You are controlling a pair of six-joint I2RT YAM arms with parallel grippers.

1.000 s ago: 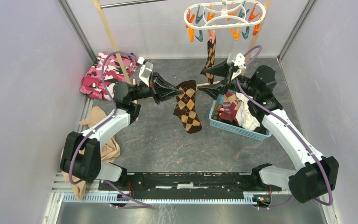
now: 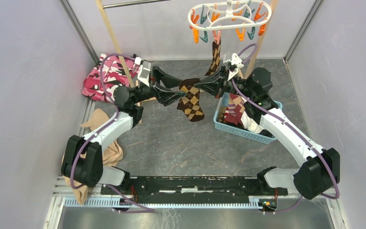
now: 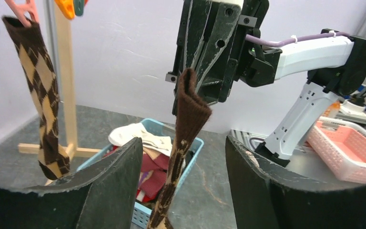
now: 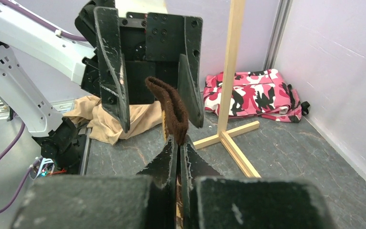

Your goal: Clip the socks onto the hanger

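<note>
A brown and tan argyle sock (image 2: 190,101) hangs between the two arms, its toe pointing down. My right gripper is shut on the sock just below its dark brown cuff (image 4: 170,107). The left gripper (image 2: 182,86) stands open beside the sock; in the left wrist view the sock (image 3: 180,138) shows between its spread fingers, apart from both. A matching sock (image 3: 40,90) hangs from a pink clip (image 2: 217,36) on the white oval hanger (image 2: 229,27), which carries several orange and teal clips.
A blue basket (image 2: 242,134) of socks stands under the right arm. Wooden stand posts (image 4: 231,62) rise behind both arms. Pink camouflage cloth (image 2: 97,83) lies at the back left, beige cloth (image 2: 112,151) by the left arm. The middle floor is clear.
The right gripper has moved left to the sock and shut on its cuff end. The left gripper, shut at the sock before, has opened. The sock has been raised slightly.
</note>
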